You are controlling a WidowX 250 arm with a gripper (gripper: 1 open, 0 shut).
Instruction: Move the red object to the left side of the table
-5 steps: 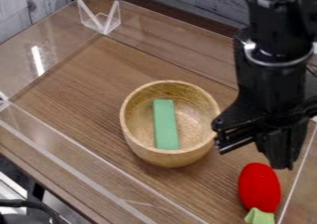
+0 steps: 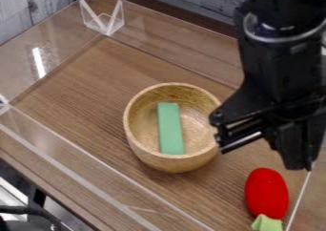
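Note:
The red object (image 2: pixel 266 192), rounded and oblong, lies on the table near the lower right corner of the camera view. Its near end meets a pale green piece (image 2: pixel 266 222). My black gripper (image 2: pixel 265 144) looms large at the right, above the table and just beyond the red object. It is shut with nothing held, and the red object lies outside its fingers, in plain sight. The gripper's dark body hides part of the detail around the fingertips.
A wooden bowl (image 2: pixel 136 144) with a green block (image 2: pixel 170 128) inside stands at mid-table, left of the gripper. A clear wire-like item (image 2: pixel 103 18) sits at the far left. Bare tabletop (image 2: pixel 83 92) lies left of the bowl.
My gripper has risen toward the camera and looks larger, with its body shifted slightly. The red object, green piece and bowl lie where they were.

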